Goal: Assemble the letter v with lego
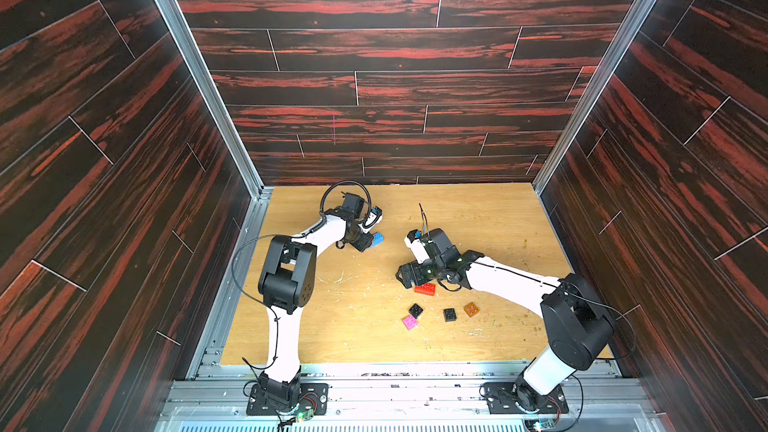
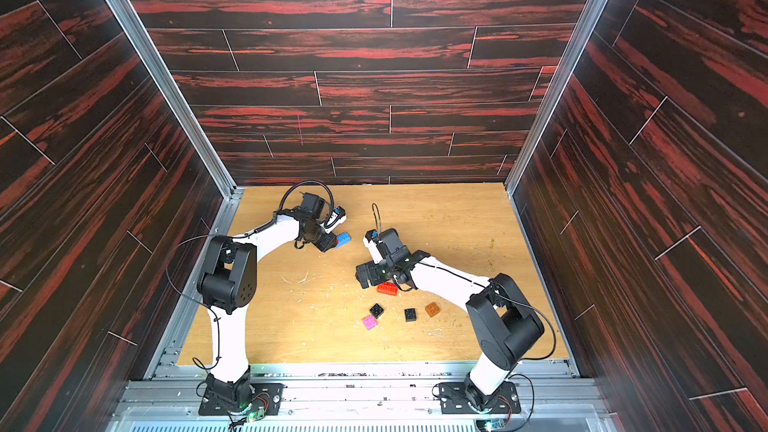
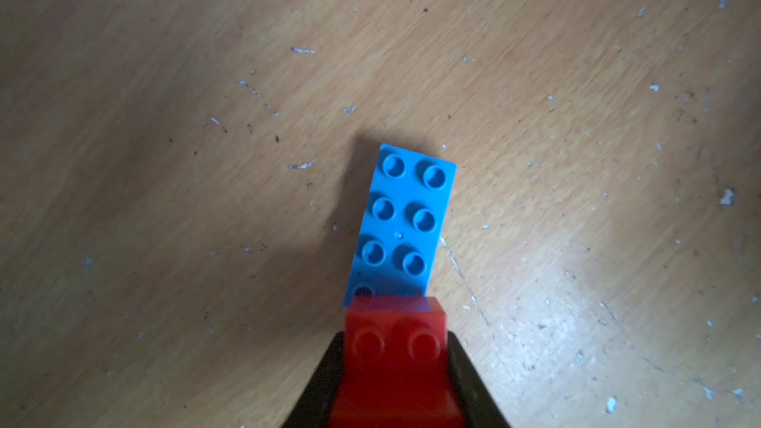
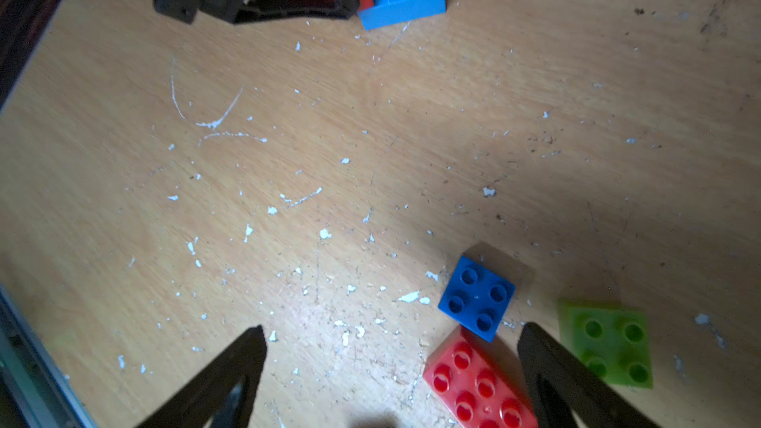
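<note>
A red brick (image 3: pixel 396 364) is clamped in my left gripper (image 1: pixel 368 244), which is shut on it. This red brick is at one end of a blue brick (image 3: pixel 404 218) with two rows of studs, overlapping its near end in the left wrist view. Whether they touch or are joined, I cannot tell. The blue brick appears to rest on the table. My right gripper stands open over the table. Below it lie a second red brick (image 4: pixel 475 384), partly behind one finger (image 4: pixel 574 380), a small dark blue brick (image 4: pixel 477 295) and a green brick (image 4: pixel 606 344).
Nearer the front lie a pink brick (image 1: pixel 410 322), two black bricks (image 1: pixel 416 310) and an orange brick (image 1: pixel 471 309). The wooden table (image 1: pixel 480 216) is bare at the back right and at the front left. Small white scraps dot its surface.
</note>
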